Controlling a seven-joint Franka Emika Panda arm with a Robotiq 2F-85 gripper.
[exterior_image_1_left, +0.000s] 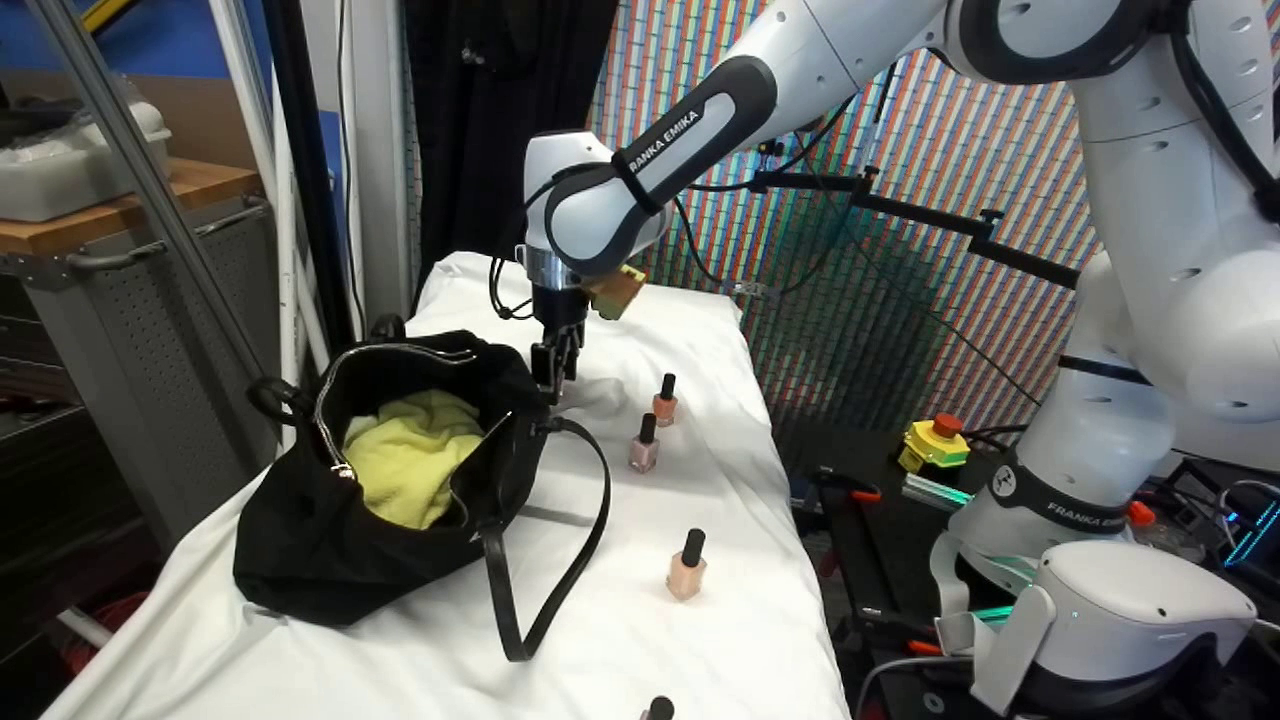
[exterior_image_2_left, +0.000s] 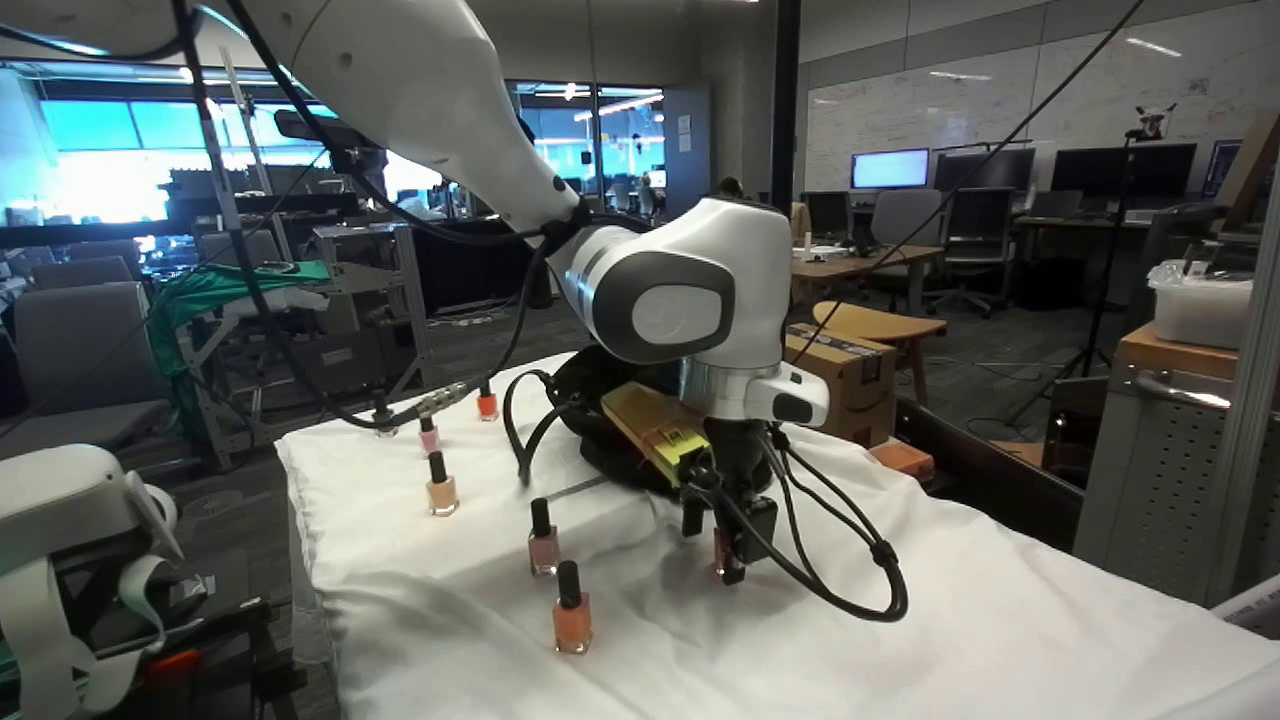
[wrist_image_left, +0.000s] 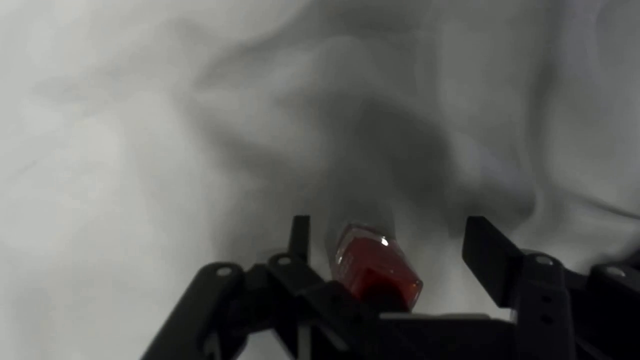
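A red nail polish bottle (wrist_image_left: 378, 267) with a dark cap stands between the fingers of my gripper in the wrist view. Both fingers are apart, with pale cloth visible on each side of the bottle, so the gripper is open around it. Exterior view 2 shows a sliver of the red bottle (exterior_image_2_left: 721, 552) behind a finger of the gripper (exterior_image_2_left: 713, 546), low over the white sheet. From exterior view 1, the gripper (exterior_image_1_left: 555, 378) is just beyond the black bag (exterior_image_1_left: 360, 546) and hides the bottle.
The bag lies open with a yellow cloth (exterior_image_1_left: 420, 456) inside and its strap (exterior_image_1_left: 588, 558) looped on the table. Nearby stand an orange bottle (exterior_image_2_left: 572, 626) and a mauve bottle (exterior_image_2_left: 543, 552). A peach bottle (exterior_image_1_left: 686, 580) and several others stand farther along. The sheet's far end is clear.
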